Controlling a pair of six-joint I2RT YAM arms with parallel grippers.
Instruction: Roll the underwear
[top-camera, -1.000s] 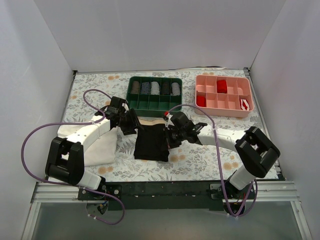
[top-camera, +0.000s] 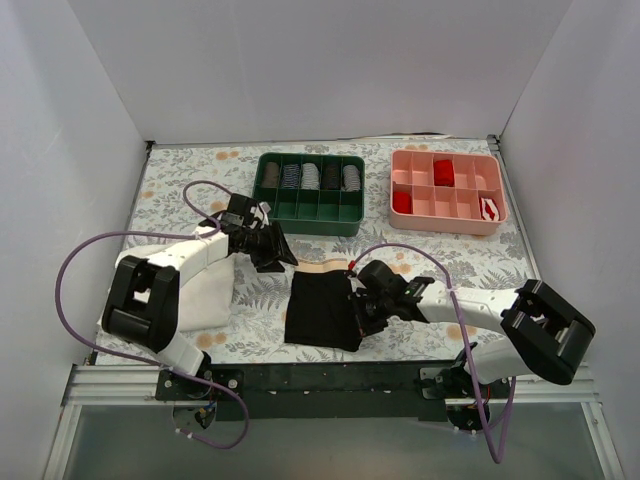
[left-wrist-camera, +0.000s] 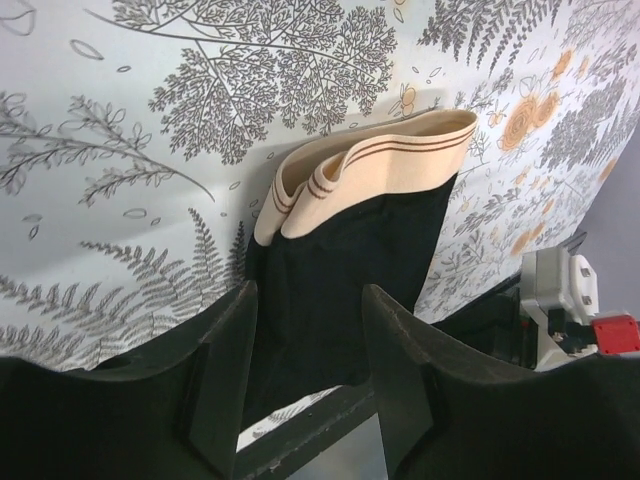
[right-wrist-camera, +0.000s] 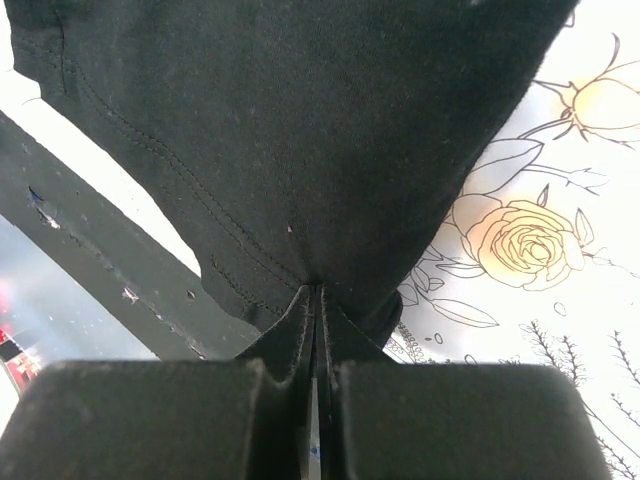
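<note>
Black underwear (top-camera: 318, 310) with a beige waistband (top-camera: 318, 267) lies on the patterned mat in the middle, near the front edge. In the left wrist view the waistband (left-wrist-camera: 390, 168) faces away, its edge lifted and buckled at one corner. My left gripper (top-camera: 285, 264) stands part open above that waistband's left end, with nothing gripped between its fingers. At the underwear's right edge my right gripper (top-camera: 362, 330) is shut. Its fingertips (right-wrist-camera: 308, 300) meet on the black cloth (right-wrist-camera: 290, 150), which bunches around them near the stitched hem.
A green divided box (top-camera: 310, 226) with several rolled items stands at the back. To its right is a pink divided box (top-camera: 445, 225) holding red items. White cloth (top-camera: 207, 298) lies at left under my left arm.
The underwear has slid toward the front edge and slightly right along with my right gripper. My left gripper has shifted slightly right.
</note>
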